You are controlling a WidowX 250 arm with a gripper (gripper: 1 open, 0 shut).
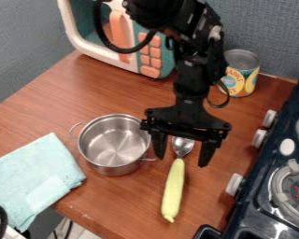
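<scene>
My black gripper (182, 146) hangs over the middle of the wooden table, its two fingers spread apart. A metal spoon (181, 147) lies below it, between the fingers as seen from the camera; whether they touch it I cannot tell. A pale yellow corn cob (172, 192) lies just in front, along the spoon's handle line. To the left stands an empty steel pot (105, 142) with two handles, close beside the left finger.
A light blue towel (27, 175) lies at the left edge. A black stove (271, 210) fills the right. A can (238, 75) and a toy microwave (121, 47) stand at the back. The table's front-left is mostly covered by the towel.
</scene>
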